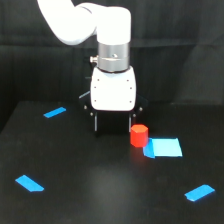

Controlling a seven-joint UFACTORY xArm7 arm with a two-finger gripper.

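My gripper (113,125) hangs over the table's far half, its white hand upright and its two dark, thin fingers spread apart. Nothing shows between them. A red block (139,135) is just right of the right finger, outside the fingers and very close to it; whether they touch I cannot tell. In front and to the right of the block lies a light blue patch (167,148) with a darker blue strip (149,149) along its left side. In this view the block overlaps the strip's upper left edge.
Short blue tape strips mark the dark table at the far left (55,112), near left (29,184) and near right (200,192). The table's middle front is bare. A dark curtain (185,55) closes off the back.
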